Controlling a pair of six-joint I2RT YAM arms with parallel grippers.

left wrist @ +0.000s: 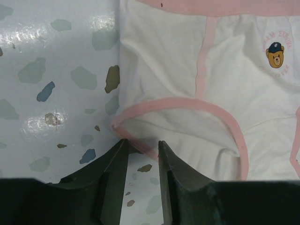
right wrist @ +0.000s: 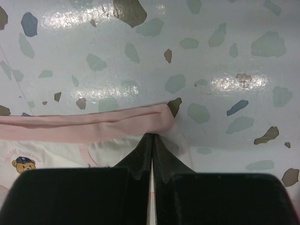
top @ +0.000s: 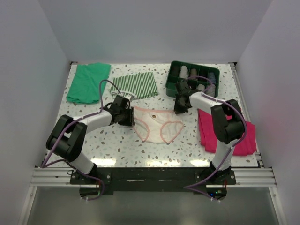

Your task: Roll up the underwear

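White underwear with pink trim (top: 157, 130) lies flat and spread on the table, its waistband towards the back. At its left edge, my left gripper is part open, fingertips close together over the pink hem of the leg opening. Whether they touch the cloth is hard to tell. My right gripper is shut at the right end of the waistband (right wrist: 93, 129). Its fingertips meet on the white cloth just below the pink band; any fold pinched between them cannot be made out. A small bear print (left wrist: 275, 55) marks the front.
A dark green divided box (top: 169, 89) with rolled items stands behind my right gripper. Pink cloth (top: 234, 136) lies to the right, green cloth (top: 89, 82) and striped cloth (top: 136, 85) at the back left. The front table is clear.
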